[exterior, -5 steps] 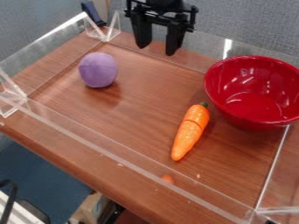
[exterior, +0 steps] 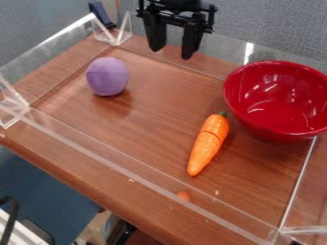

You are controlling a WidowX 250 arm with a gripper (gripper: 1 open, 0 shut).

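Observation:
The black gripper [exterior: 174,40] hangs at the top middle, its two fingers apart and empty, above the back of a wooden tray area with clear walls. A purple ball [exterior: 107,76] rests on the wood at the left. An orange carrot [exterior: 207,144] lies at the lower right of middle. A red bowl [exterior: 276,100] stands at the right.
Clear low walls [exterior: 153,174] border the wooden surface [exterior: 141,124]. The middle of the surface is free. Dark floor and some cables lie at the lower left, beyond the table's edge.
The gripper has shifted very slightly from about a second ago; the ball, carrot and bowl stay in place.

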